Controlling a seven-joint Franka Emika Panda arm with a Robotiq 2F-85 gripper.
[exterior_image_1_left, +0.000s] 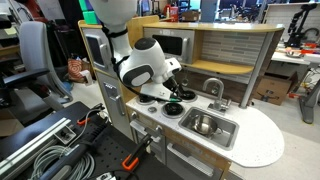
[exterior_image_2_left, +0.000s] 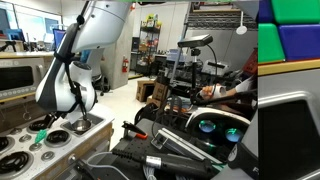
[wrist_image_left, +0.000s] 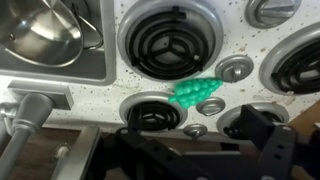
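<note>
A bright green object (wrist_image_left: 195, 92), possibly a toy vegetable, lies on the stovetop (wrist_image_left: 112, 97) between a large coil burner (wrist_image_left: 168, 44) and the control knobs. In exterior view 1 the green object (exterior_image_1_left: 174, 99) shows small beside the front burner; exterior view 2 has it (exterior_image_2_left: 42, 135) at the far left. My gripper is above the stove with its dark fingers spread wide, one on either side of the lower frame. Nothing is between them, and the green object sits beyond the tips. The white arm hides part of the stove in exterior view 1.
Left of the burners in the wrist view, a steel pot (wrist_image_left: 45, 30) stands in the sink; the faucet (wrist_image_left: 30, 112) rises near it. A shelf (exterior_image_1_left: 215, 48) and a microwave (exterior_image_1_left: 172, 42) border the back. White counter (exterior_image_1_left: 258, 143) at the right is clear.
</note>
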